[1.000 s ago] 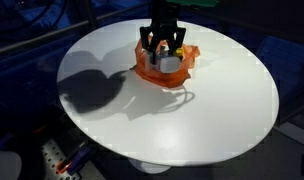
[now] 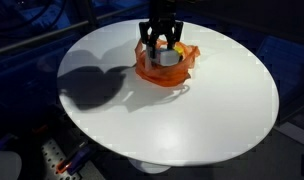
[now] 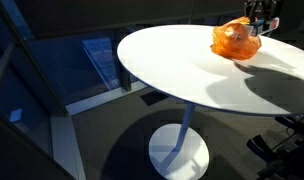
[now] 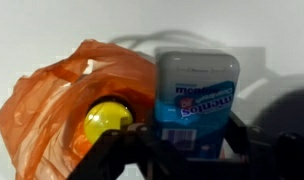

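Observation:
A white and blue container (image 4: 197,85) with a printed label fills the middle of the wrist view, and my gripper is shut on it. The orange plastic bag (image 4: 77,85) lies open beside and behind the container, with a yellow round-topped item (image 4: 107,120) inside. In exterior view 1, my gripper (image 2: 160,42) is over the bag (image 2: 184,70), and the pale container (image 2: 168,57) shows at the bag's opening. Exterior view 2 has the gripper (image 3: 260,25) at the bag's (image 3: 232,40) upper right. Whether the container touches the bag, I cannot tell.
The round white table (image 2: 182,125) is bare in front of and to the right of the bag. The arm's dark shadow falls across its left part. Its edge (image 3: 182,92) curves toward the camera in exterior view 2.
Over the last second my gripper and the pale container have shifted slightly, staying at about the same height. The bag stays in about the same place.

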